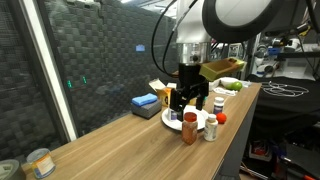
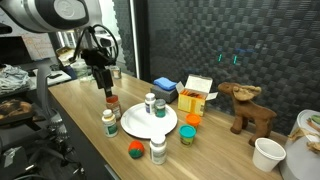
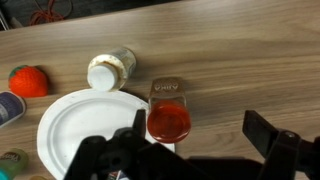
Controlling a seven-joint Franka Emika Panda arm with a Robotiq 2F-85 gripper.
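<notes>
A brown spice bottle with a reddish-orange lid stands upright on the wooden table, close to the rim of the white plate. In the wrist view it lies between the spread fingers of my gripper, nearer the left one, with bare table showing on the right. From outside, the open gripper hangs just above the bottle. In the second exterior view the bottle is below the fingertips. Nothing is held.
A white-capped bottle stands beside the brown one. A tomato and another white bottle sit by the plate's edge, with jars on and around it. Behind are a yellow box and a toy moose. Table left of the bottle is clear.
</notes>
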